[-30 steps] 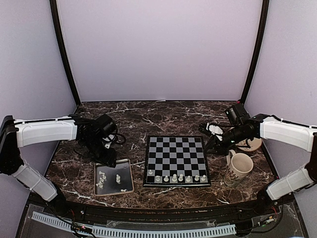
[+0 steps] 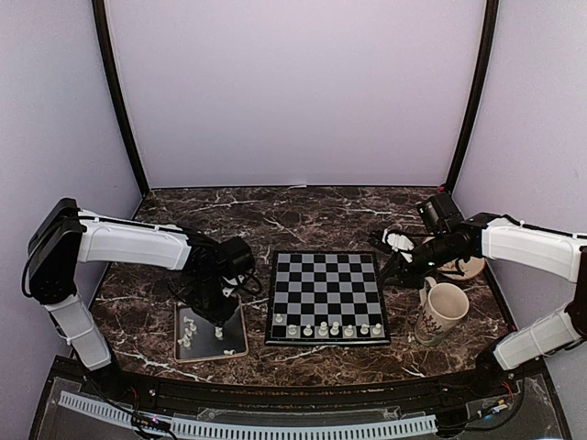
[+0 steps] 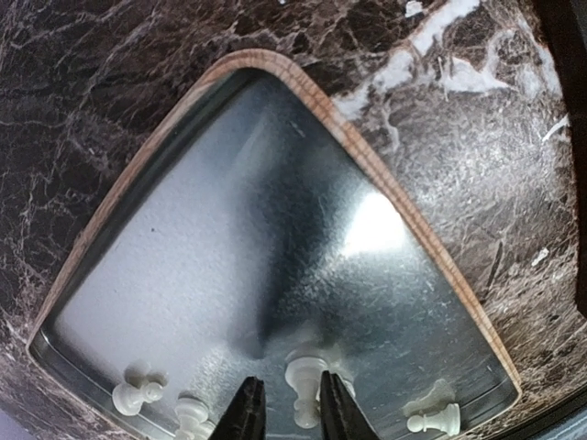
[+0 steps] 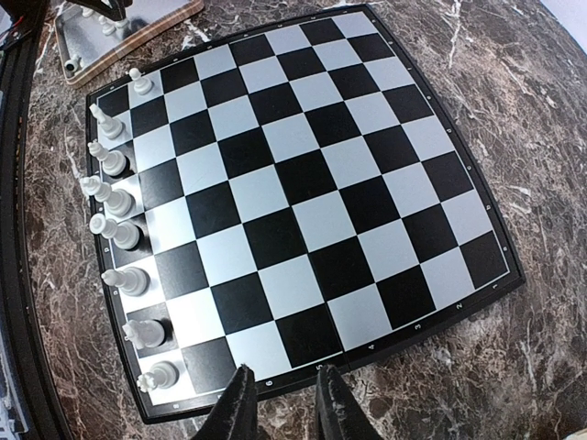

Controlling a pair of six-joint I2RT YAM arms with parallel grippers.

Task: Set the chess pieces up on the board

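Observation:
The chessboard (image 2: 326, 289) holds several white pieces along its near edge, plus a white pawn (image 4: 141, 84) one row further in at the left. A metal tray (image 3: 211, 229) to the left holds several loose white pieces. My left gripper is low over the tray, fingers apart, beside a white piece (image 3: 305, 376); whether that piece is between them is unclear. My right gripper hangs near the board's right side, part open, with nothing between its fingers.
A large mug (image 2: 440, 312) stands right of the board at the front, with a round plate (image 2: 468, 269) behind it. The marble table is clear behind the board.
My left gripper has moved right and down from above the tray's back edge into the tray area. The right arm is almost unchanged.

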